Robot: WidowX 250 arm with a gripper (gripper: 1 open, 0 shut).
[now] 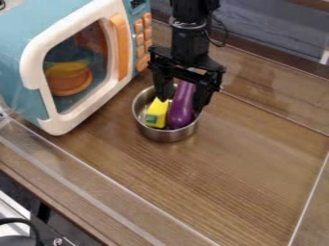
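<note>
A steel bowl (166,133) stands on the wooden surface right of the toy microwave. In it are a yellow object (157,112) and a purple eggplant (180,108), which leans upright against the right side. My black gripper (186,79) is open just above the bowl, around the height of the eggplant's top, whose upper end is partly hidden by it.
The blue-and-white toy microwave (58,72) with orange handle fills the upper left, its door window showing orange items inside. The wooden surface (251,163) is clear to the right and front. A wall runs along the back.
</note>
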